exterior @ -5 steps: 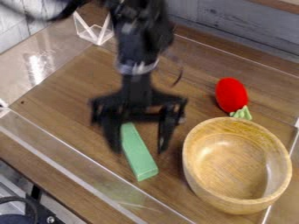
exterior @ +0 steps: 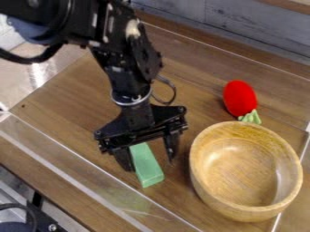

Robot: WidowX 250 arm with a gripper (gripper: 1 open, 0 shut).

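Observation:
My black gripper (exterior: pixel 145 152) hangs open over a green rectangular block (exterior: pixel 147 169) on the wooden table, its fingers spread to either side of the block's upper end. The block's lower part shows below the gripper. Whether the fingers touch it I cannot tell.
A wooden bowl (exterior: pixel 246 192) sits to the right of the gripper, close by. A red vegetable with a pale green top (exterior: pixel 238 96) lies behind the bowl. The table (exterior: pixel 72 100) is clear on the left, and a wall runs along the back.
The arm was blurred in motion a second ago and has since shifted slightly down over the green block, which appears to lie in the same place.

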